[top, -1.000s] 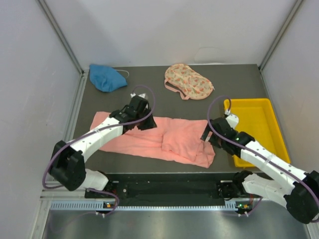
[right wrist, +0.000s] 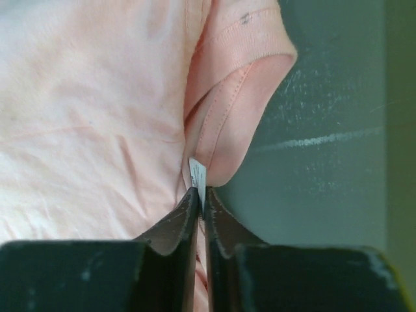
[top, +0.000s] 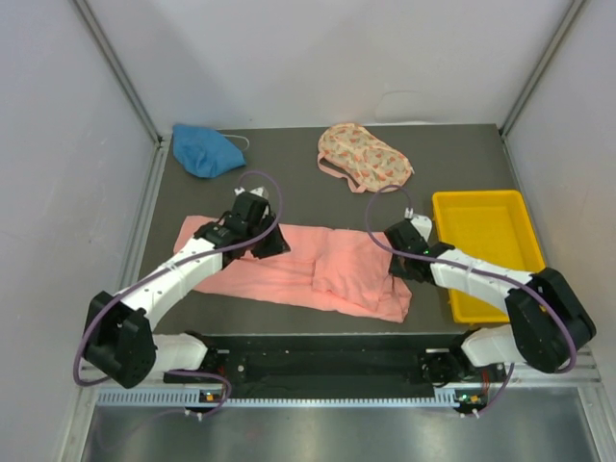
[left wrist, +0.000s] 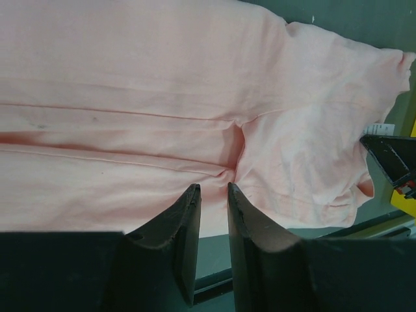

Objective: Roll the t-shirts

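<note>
A pink T-shirt (top: 351, 269) lies across the table, its right part folded over into a thicker layer with a rounded edge. Above its left half, my left gripper (top: 279, 252) hangs part open; only bare space separates its fingertips in the left wrist view, with the shirt (left wrist: 156, 71) spread below. My right gripper (top: 397, 271) is down at the shirt's right edge. In the right wrist view its fingers (right wrist: 218, 211) are shut at the fold, with a thin white tag (right wrist: 197, 170) and cloth edge pinched at the tips.
To the right is a yellow bin (top: 486, 231), close beside my right arm. At the back lie a blue cloth bundle (top: 204, 151) and a patterned bag (top: 366, 159). Dark table (top: 289, 178) is clear between them and the shirt.
My right gripper has moved left and closed at the shirt's right edge, which has shifted slightly left. The left gripper has drifted a little left and toward the front.
</note>
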